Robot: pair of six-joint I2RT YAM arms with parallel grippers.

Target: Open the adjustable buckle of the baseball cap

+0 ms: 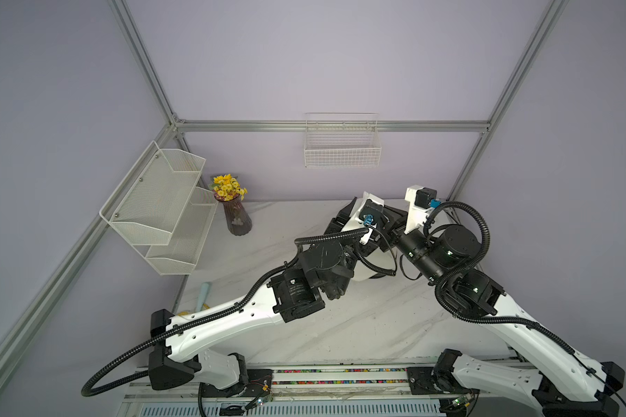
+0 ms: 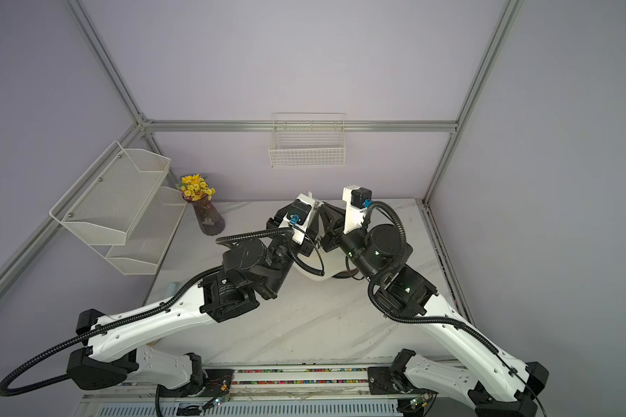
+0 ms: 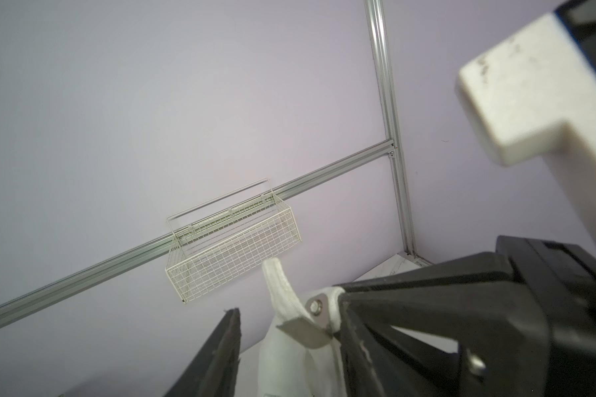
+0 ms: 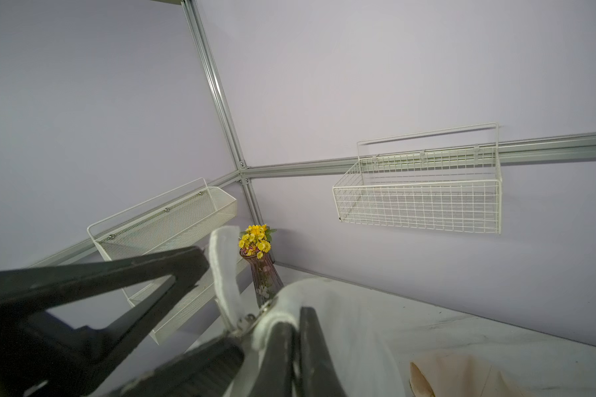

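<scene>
The white cap point(image 2: 321, 267) is held up over the table's right-middle, mostly hidden behind both grippers. Its white strap end point(image 3: 281, 291) sticks up beside a metal buckle point(image 3: 316, 306). My left gripper is part open, its fingertips just below the strap end, on either side of the white fabric in the left wrist view. My right gripper is shut on the white strap by the buckle, which shows just above its fingertips in the right wrist view.
A vase with yellow flowers point(image 1: 236, 217) stands at the back left. Mesh shelves point(image 1: 153, 201) hang on the left wall, a wire basket point(image 1: 342, 153) on the back wall. The front and left of the table are largely clear.
</scene>
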